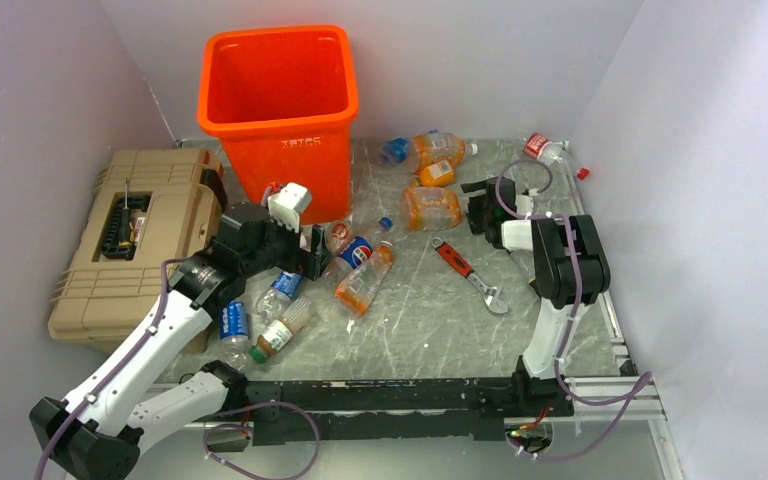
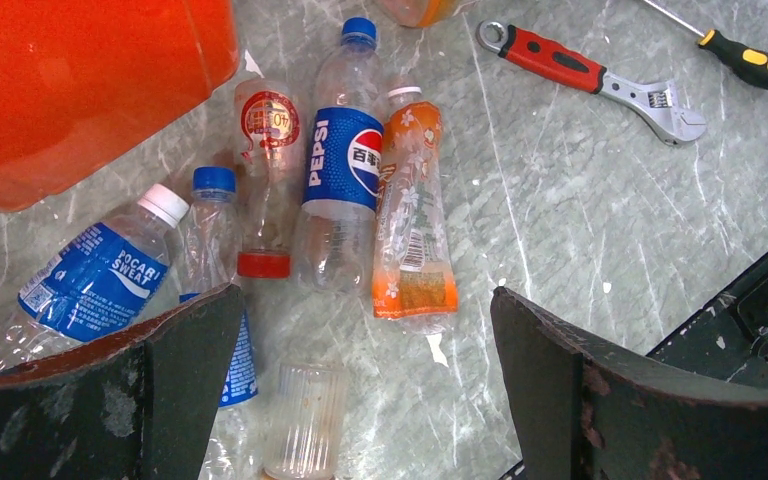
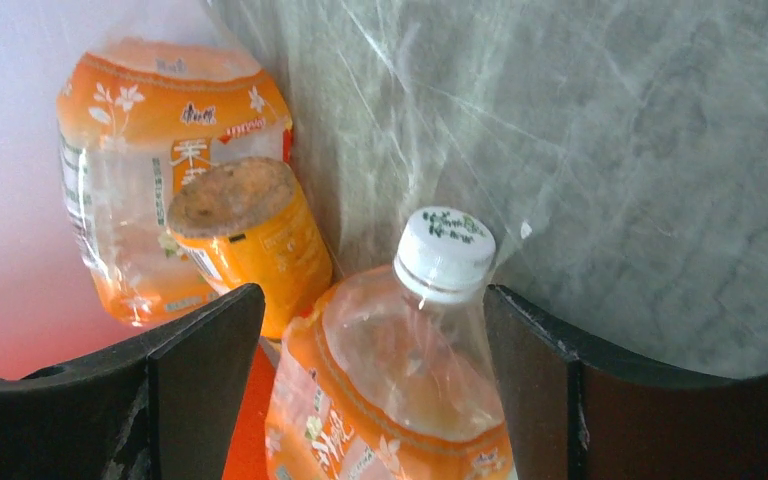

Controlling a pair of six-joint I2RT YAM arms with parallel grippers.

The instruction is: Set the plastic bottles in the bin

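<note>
The orange bin (image 1: 278,150) stands at the back left, and the part of its inside that shows is empty. My right gripper is part open around the white-capped end of an orange-labelled bottle (image 3: 390,390), whose cap lies between the fingers. Whether the fingers touch it I cannot tell. Over the left cluster my left gripper is open, nothing between its fingers. Below it lie a Pepsi bottle (image 2: 344,160), a red-capped bottle (image 2: 267,170), a crumpled orange-labelled bottle (image 2: 413,215), a Pocari Sweat bottle (image 2: 100,275) and a blue-capped bottle (image 2: 210,235).
At the back lie another orange-labelled bottle (image 1: 438,150) and a small orange container (image 1: 436,173). A red-labelled bottle (image 1: 548,150) rests by the right wall. An adjustable wrench (image 1: 470,275) occupies mid-table. A tan case (image 1: 130,250) fills the left; the front middle is clear.
</note>
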